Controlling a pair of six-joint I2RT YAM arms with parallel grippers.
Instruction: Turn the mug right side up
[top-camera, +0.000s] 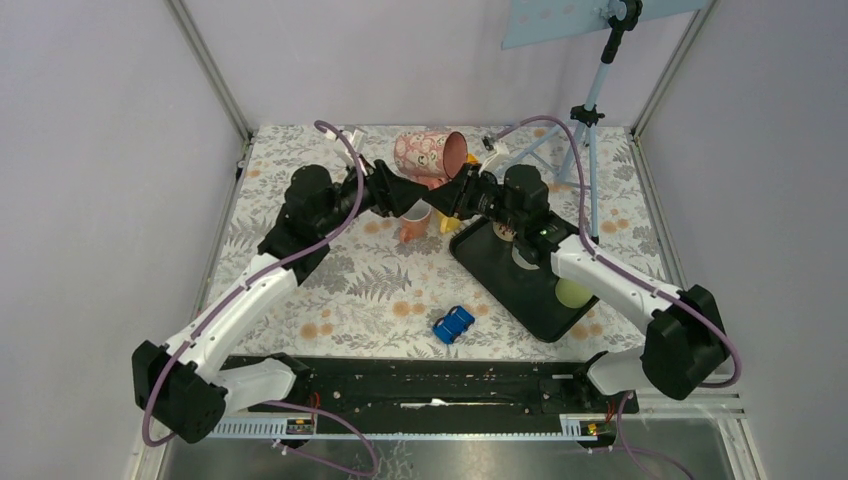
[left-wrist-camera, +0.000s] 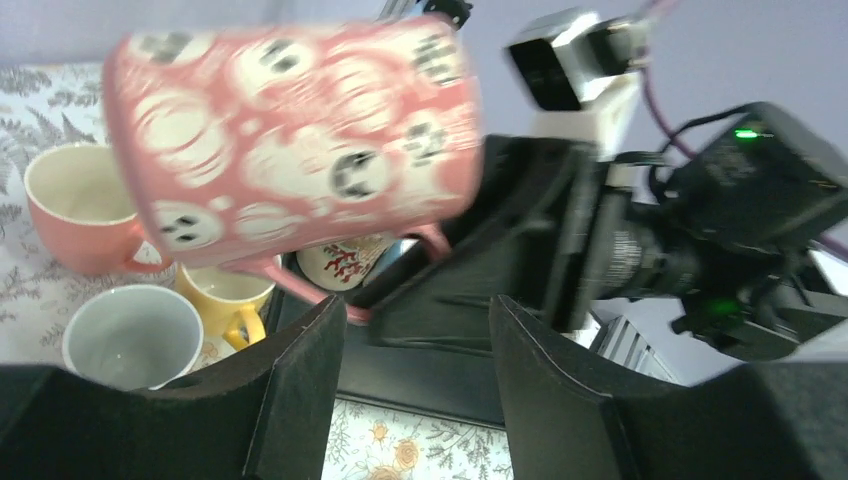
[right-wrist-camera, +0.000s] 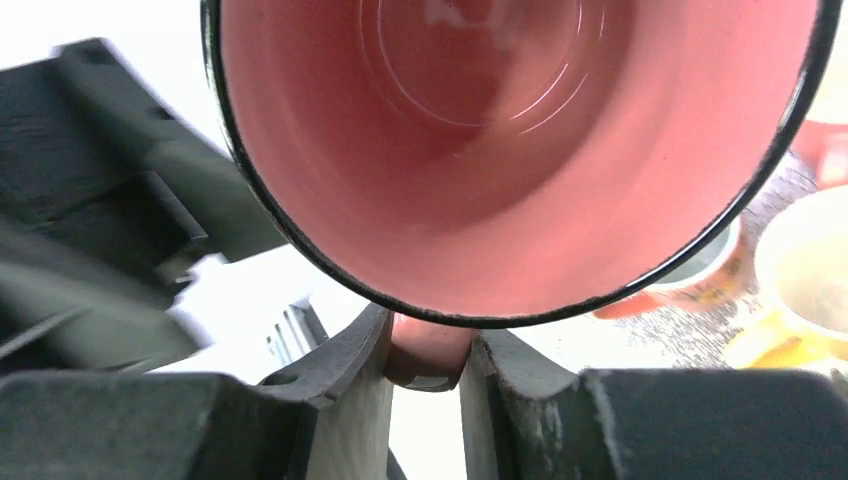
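Note:
A pink patterned mug (top-camera: 425, 152) is held aloft on its side between the two grippers at the back of the table. In the right wrist view my right gripper is closed on its pink handle, with the mug's inside (right-wrist-camera: 510, 190) facing that camera. My left gripper is part open with nothing between its fingers; the mug (left-wrist-camera: 290, 140) hangs above and beyond them, blurred.
Pink, grey-inside and yellow (left-wrist-camera: 225, 285) mugs stand on the table below. A black tray (top-camera: 500, 290) holding other mugs lies at right, a blue toy car (top-camera: 453, 323) at front centre. A tripod (top-camera: 590, 170) stands back right. The left front is clear.

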